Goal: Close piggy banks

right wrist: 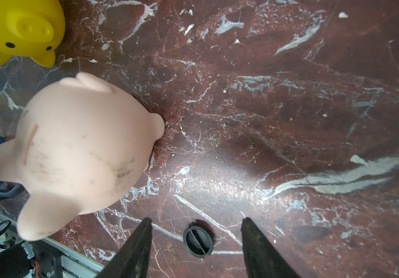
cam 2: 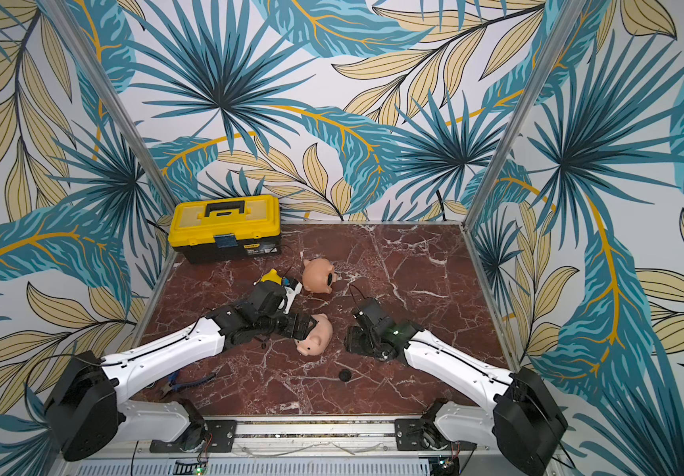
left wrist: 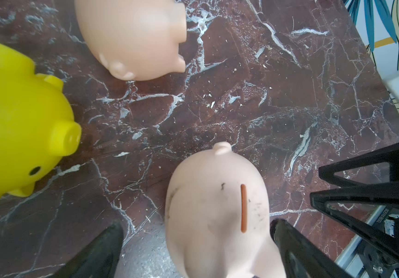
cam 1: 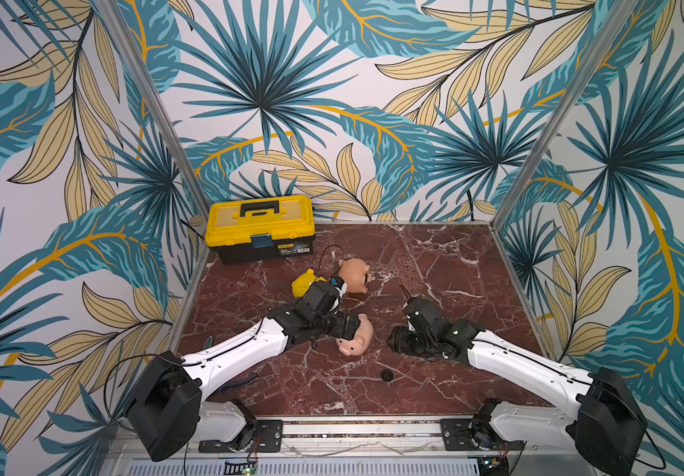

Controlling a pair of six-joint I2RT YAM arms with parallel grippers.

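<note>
A pink piggy bank (cam 1: 355, 336) now shows its back, slot and face upward in the middle of the table; its underside is hidden. My left gripper (cam 1: 349, 324) is at its head end, fingers (left wrist: 93, 254) spread wide around the body, the left one clear of it. On the table lies a black round plug (right wrist: 198, 241). The right gripper is open above it, nothing between its fingers. Farther back, a peach piggy bank (cam 2: 317, 275) lies on its side with a dark round spot on its underside. A yellow piggy bank (left wrist: 23, 125) sits left of it.
A yellow and black toolbox (cam 1: 260, 228) stands at the back left. Blue-handled pliers (cam 2: 187, 383) lie near the front left, by the left arm. Right of the piggy banks the marbled table (right wrist: 301, 115) is clear.
</note>
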